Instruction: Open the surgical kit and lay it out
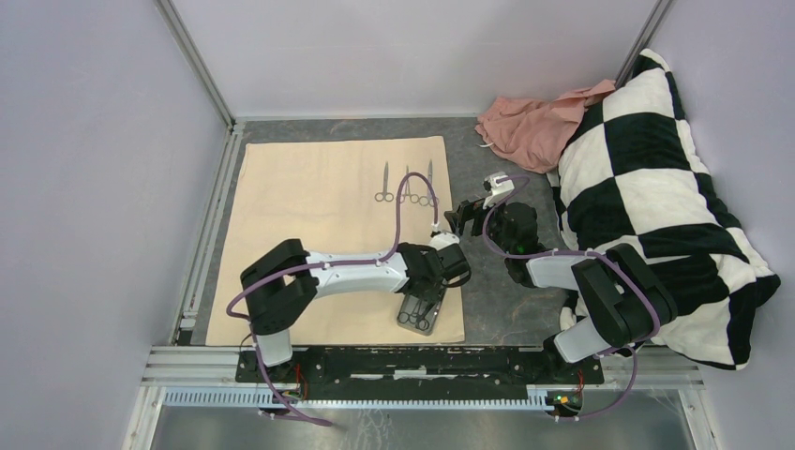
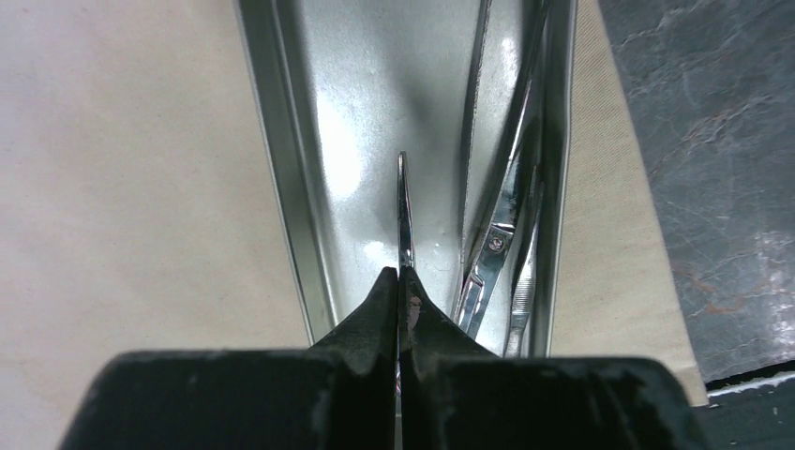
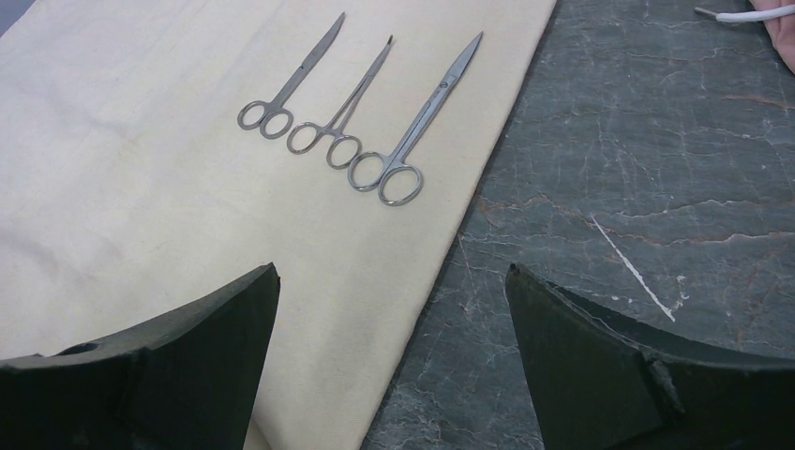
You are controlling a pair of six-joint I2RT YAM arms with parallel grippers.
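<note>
My left gripper is shut, its tips over a slim steel instrument (image 2: 404, 202) in the metal tray (image 2: 282, 178); whether it touches cannot be told. Along the tray's right side lie scissor-like instruments (image 2: 499, 239), a thin rod (image 2: 473, 112) and tweezers (image 2: 522, 291). On the cream cloth (image 1: 309, 197) lie three instruments in a row: small scissors (image 3: 309, 66), a forceps-like tool (image 3: 333, 131) and larger scissors (image 3: 427, 112). My right gripper stands open near the cloth's right edge, in front of that row, nothing between its fingers.
A pink bag (image 1: 534, 127) with a white cord lies at the back right, beside a checkered cushion (image 1: 656, 169). The left part of the cloth is clear. Grey stone surface shows right of the cloth.
</note>
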